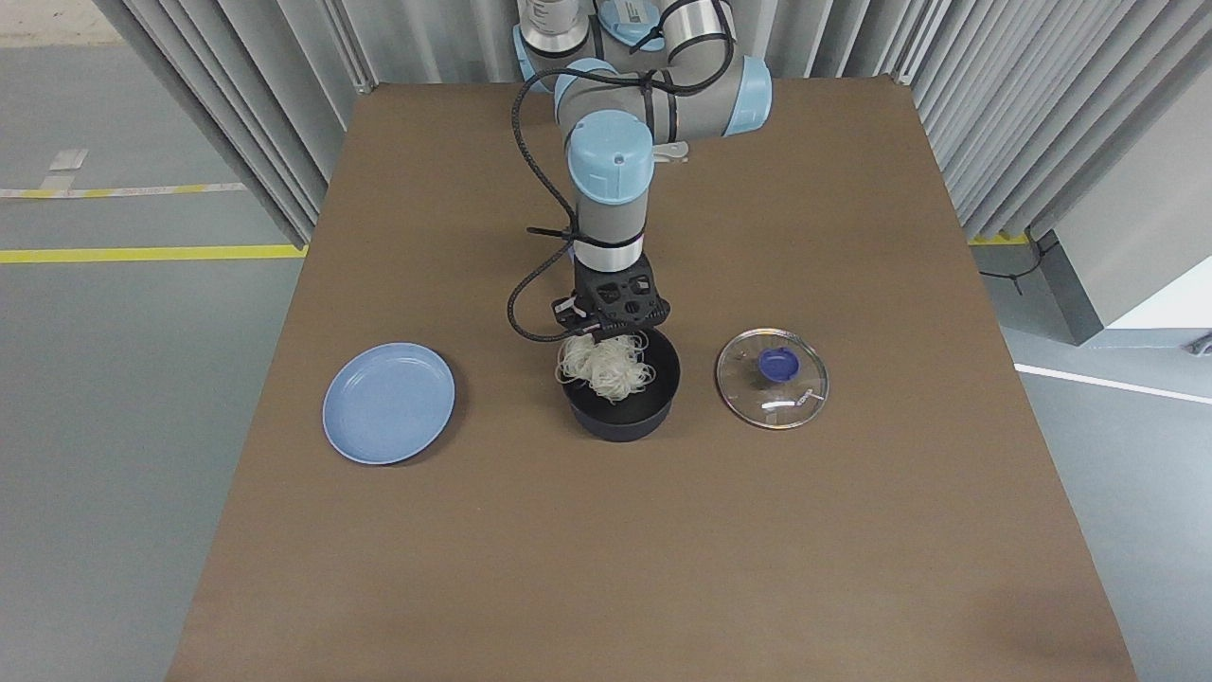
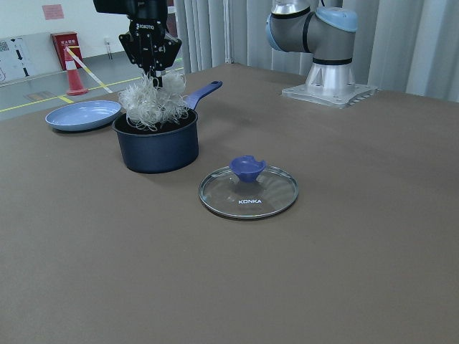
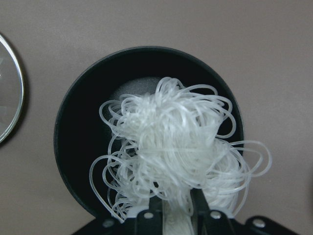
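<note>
My gripper (image 2: pixel 153 74) is shut on a clump of white noodles (image 1: pixel 604 367), held over the black pot (image 1: pixel 619 421) with its lower strands hanging into the opening. In the wrist view the noodles (image 3: pixel 173 137) cover much of the pot's interior (image 3: pixel 83 122) and spill past its right rim. The pot's blue handle (image 2: pixel 204 93) points back toward the robot base in the left view.
A blue plate (image 1: pixel 387 403) sits to the left of the pot in the front view, empty. A glass lid (image 1: pixel 773 398) with a blue knob lies to its right. The front half of the table is clear.
</note>
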